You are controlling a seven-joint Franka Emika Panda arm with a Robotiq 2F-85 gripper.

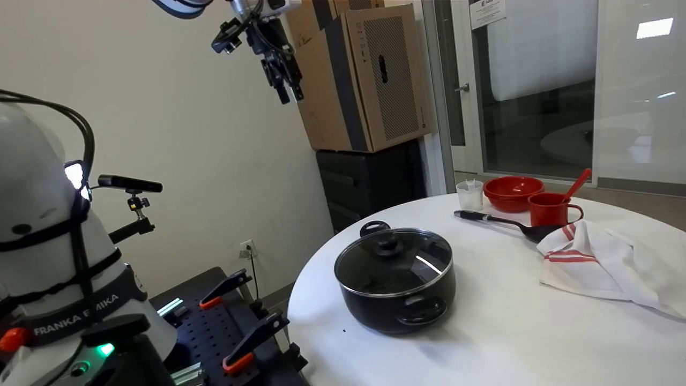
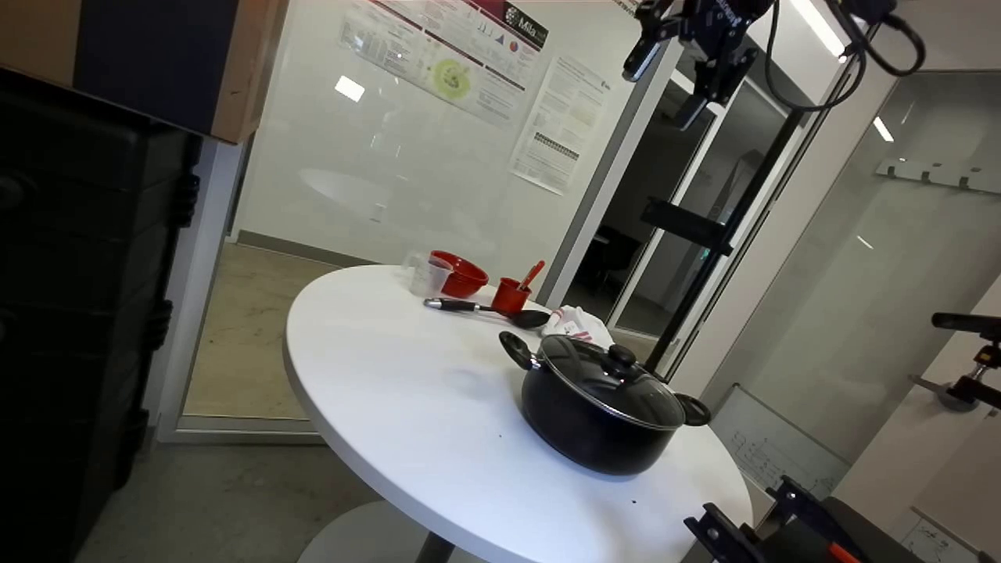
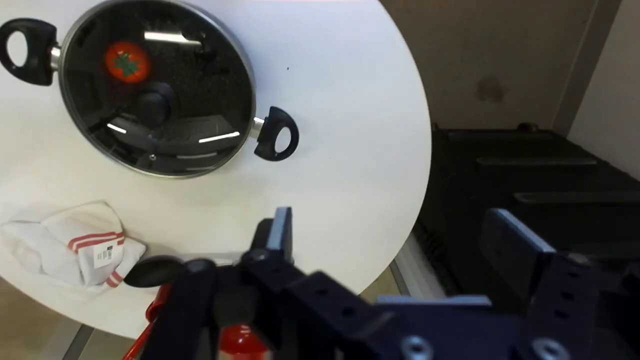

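Note:
A black pot with a glass lid stands on the white round table. Through the lid, in the wrist view, a red tomato-like item with a green top shows inside the pot. High above the table and well clear of everything on it, my gripper is open with nothing between its fingers. In exterior view 2 the gripper hangs near the top edge, its two fingers apart. From the wrist view the pot lies to the upper left, beyond the left finger.
Toward the far edge of the table are a clear cup, red bowls, a red mug, a black ladle and a white towel with red stripes. Large cardboard boxes stand behind the gripper.

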